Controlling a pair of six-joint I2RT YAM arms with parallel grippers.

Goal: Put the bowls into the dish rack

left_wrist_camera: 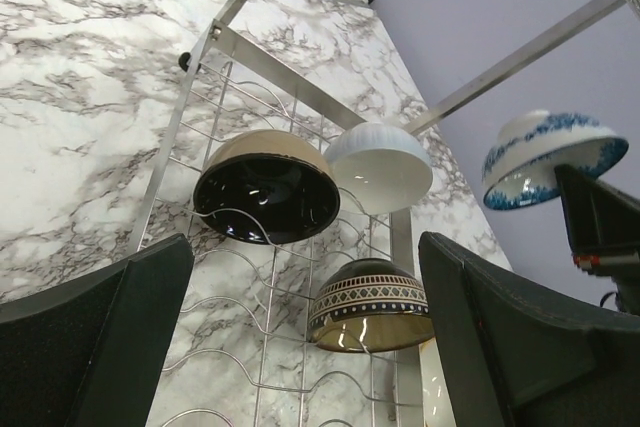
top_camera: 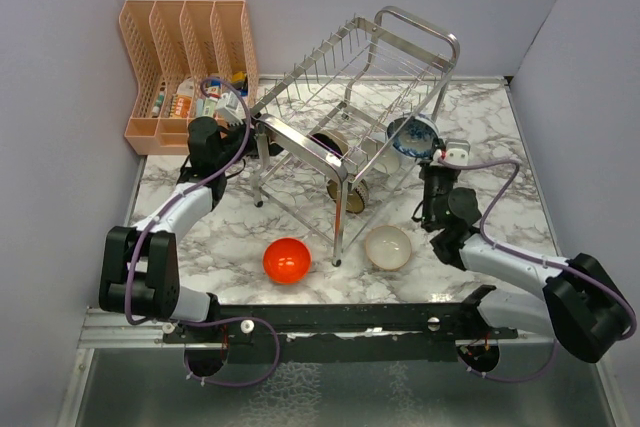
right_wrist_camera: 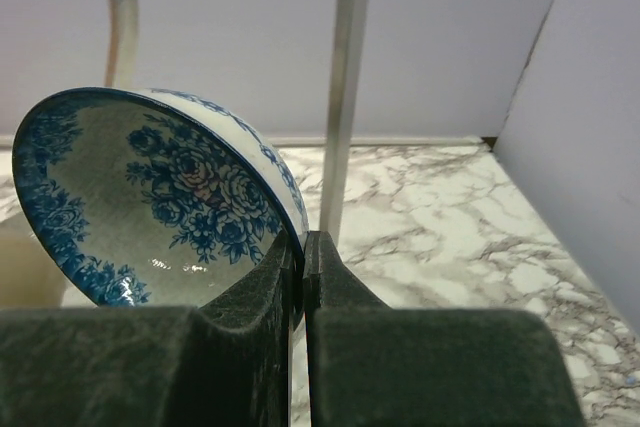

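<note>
My right gripper is shut on the rim of a blue floral bowl point(right_wrist_camera: 200, 192), held tilted at the right side of the steel dish rack point(top_camera: 290, 137). My left gripper is open at the rack's left side, nothing between its fingers. In the left wrist view, a black-and-tan bowl point(left_wrist_camera: 270, 187), a white bowl point(left_wrist_camera: 380, 162) and a patterned bowl point(left_wrist_camera: 365, 297) sit on the rack's wire shelf. An orange bowl point(top_camera: 286, 261) and a cream bowl point(top_camera: 387, 248) stand on the counter in front.
A peach compartment organizer point(top_camera: 150, 47) with small items stands at the back left. Walls bound the workspace at back and sides. Marble counter point(top_camera: 500, 217) is clear at the right of the rack.
</note>
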